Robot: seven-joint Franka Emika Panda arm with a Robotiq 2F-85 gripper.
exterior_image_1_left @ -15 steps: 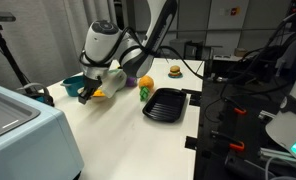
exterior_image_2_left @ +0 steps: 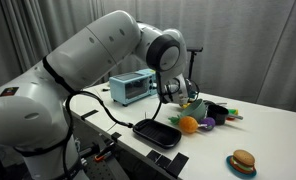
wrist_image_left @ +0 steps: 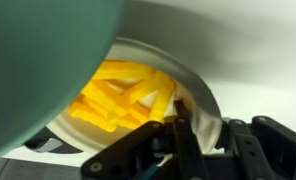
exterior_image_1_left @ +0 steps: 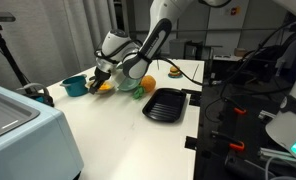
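Note:
A pale bowl or dish point(wrist_image_left: 200, 92) with several yellow fry-shaped pieces point(wrist_image_left: 128, 98) in it fills the middle of the wrist view. My gripper is shut on its rim, one finger inside and one outside. In exterior view 1 the yellow-orange pieces point(exterior_image_1_left: 103, 87) show just below my gripper point(exterior_image_1_left: 96, 83), beside a teal pot point(exterior_image_1_left: 76, 86). The green bowl's smooth side point(wrist_image_left: 48, 60) covers the upper left of the wrist view, very close to the dish. Whether dish and green bowl touch, I cannot tell.
A black tray point(exterior_image_1_left: 166, 105) lies near the table's middle. Around it are an orange point(exterior_image_2_left: 188, 125), a green bowl point(exterior_image_2_left: 194, 110) and a toy burger point(exterior_image_2_left: 241, 160). A blue-white toaster oven point(exterior_image_2_left: 133, 88) stands to one side. Bare white table stretches in front.
The gripper has moved back and to the right across the table towards the pot's right side, the dish with yellow pieces moving with it. Pot, tray and orange look unmoved.

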